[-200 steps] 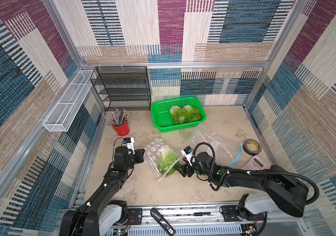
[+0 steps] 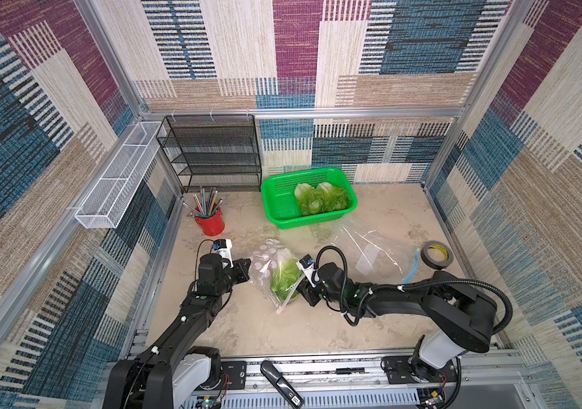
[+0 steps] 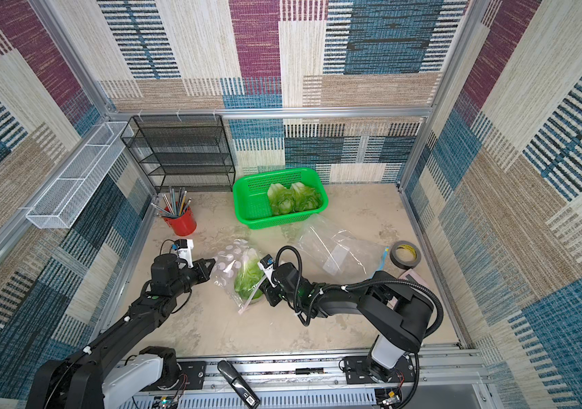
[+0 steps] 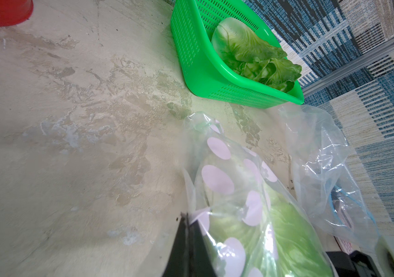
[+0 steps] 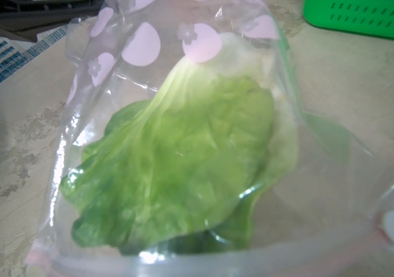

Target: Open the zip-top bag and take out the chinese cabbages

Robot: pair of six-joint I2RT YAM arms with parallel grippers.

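Observation:
A clear zip top bag with pale pink dots [image 2: 263, 264] lies in the middle of the table, a green cabbage [image 2: 284, 279] inside it. At the bag's closed dotted end, my left gripper is shut with thin film between its fingertips. My right gripper [image 2: 306, 293] is at the zip end, by the pale zip strip [image 2: 291, 291]. Its fingers are hidden in the right wrist view, where the strip [image 5: 215, 265] crosses the bottom and the cabbage [image 5: 173, 161] shows through film. Whether these fingers hold anything cannot be made out.
Behind, a green basket [image 2: 280, 216] holds several cabbages [image 2: 321, 197]. An empty clear bag [image 2: 372, 248] and a tape roll [image 2: 436, 255] lie to the right. A red pen cup [image 2: 210, 223] stands at left. The front table strip is clear.
My right gripper has moved left onto the zip end of the bag. The cabbage end has shifted slightly left with the zip strip. The left arm has stayed still.

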